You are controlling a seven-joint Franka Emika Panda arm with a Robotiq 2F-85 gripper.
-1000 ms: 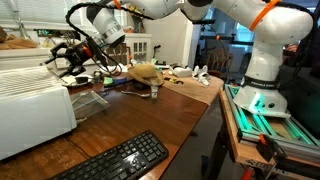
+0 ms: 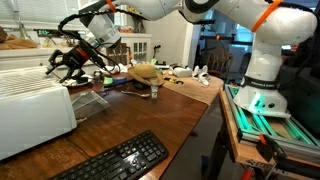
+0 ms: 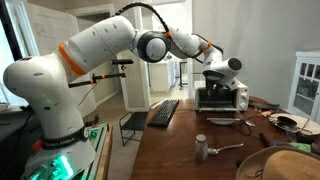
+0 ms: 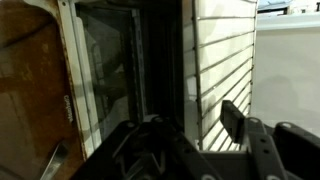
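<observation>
A white toaster oven (image 2: pixel 38 118) stands at the left end of the wooden table, and its glass door (image 2: pixel 90 104) is lowered open toward the table. In the wrist view the dark oven cavity (image 4: pixel 158 70) lies between the door (image 4: pixel 105 65) and the white slatted top (image 4: pixel 225 55). My gripper (image 2: pixel 60 68) is over the oven's top front edge, its dark fingers (image 4: pixel 240 125) spread part open at the bottom of the wrist view. Nothing shows between them. Whether a finger touches the oven cannot be made out.
A black keyboard (image 2: pixel 120 158) lies in front of the oven. Farther along the table are a metal shaker (image 3: pixel 201 148), a tan hat (image 2: pixel 146 73), pans (image 3: pixel 286 122) and utensils. The table's front middle is bare.
The gripper has shifted slightly left and down over the oven's front edge. The oven and its lowered door look unchanged.
</observation>
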